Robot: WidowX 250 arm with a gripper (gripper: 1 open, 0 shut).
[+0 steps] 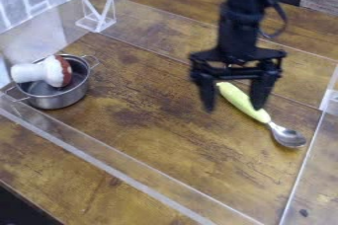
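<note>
My gripper (232, 83), dark and motion-blurred, stands open over the upper end of a spoon (288, 134) with a pale yellow-green handle, on the right of the wooden table. Whether its fingers touch the handle cannot be told. At the left, a white object with a red-brown part (38, 70), possibly a toy mushroom, rests in a small metal pot (57, 98) with wire handles.
The middle and front of the wooden table (158, 160) are clear. Clear plastic edges run along the left and right sides, and a small white bracket (95, 19) stands at the back left.
</note>
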